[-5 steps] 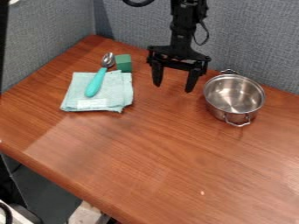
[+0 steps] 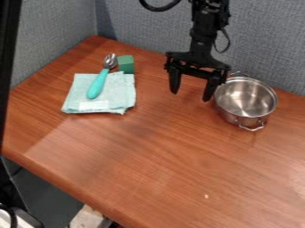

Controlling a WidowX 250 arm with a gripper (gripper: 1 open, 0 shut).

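My black gripper (image 2: 191, 92) hangs above the back of the wooden table (image 2: 143, 169), open, its two fingers apart with nothing seen between them. Just to its right sits a steel pot (image 2: 247, 105) with wire handles. At the left lies a folded pale cloth (image 2: 84, 105), with a turquoise-handled spoon (image 2: 95, 87) lying on it. A small green block (image 2: 125, 63) stands beside the spoon, at the cloth's back right corner.
Grey padded walls (image 2: 48, 49) bound the table at the back and left. The front and middle of the table are clear. The table's left front edge drops to a dark floor.
My gripper has moved a little to the right, toward the pot. The cloth, spoon and block look unmoved, but the pot has shifted a little to the right.
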